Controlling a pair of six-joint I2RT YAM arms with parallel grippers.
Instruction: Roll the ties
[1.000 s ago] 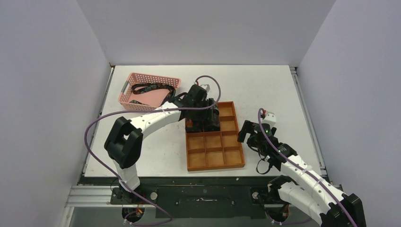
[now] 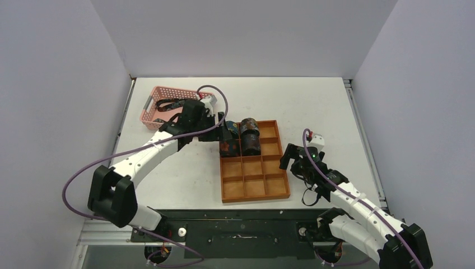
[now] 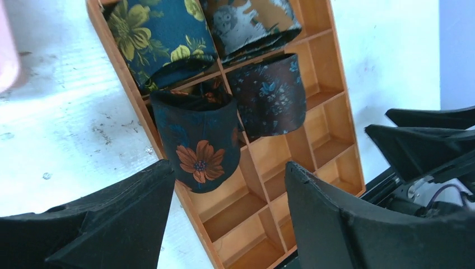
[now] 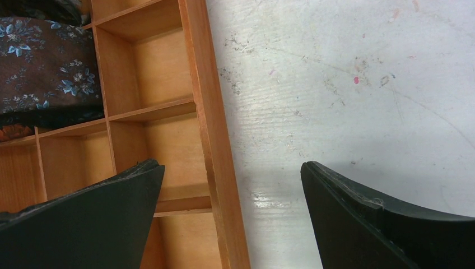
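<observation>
Four compartments at one end of the wooden organizer [image 2: 232, 199] hold rolled ties. The left wrist view shows a dark roll with an orange flower [image 3: 201, 159], a brown roll with blue flowers [image 3: 271, 95], a navy roll with yellow flowers [image 3: 162, 39] and a grey roll with animals [image 3: 246, 25]. My left gripper is spread above the organizer's left side, holding nothing. To the organizer's right, my right gripper stands open, one finger [image 4: 101, 207] over the compartments and the other over bare table. Another tie [image 2: 168, 105] lies loose in the pink basket [image 2: 147, 115].
The organizer's front and right-hand compartments are empty. The basket stands at the back left, partly behind my left arm [image 2: 162, 154]. White table [image 2: 308, 101] is clear at the back right and front left.
My left arm has swung left from over the rolled ties toward the basket, uncovering more of the rolls. The right arm has hardly moved.
</observation>
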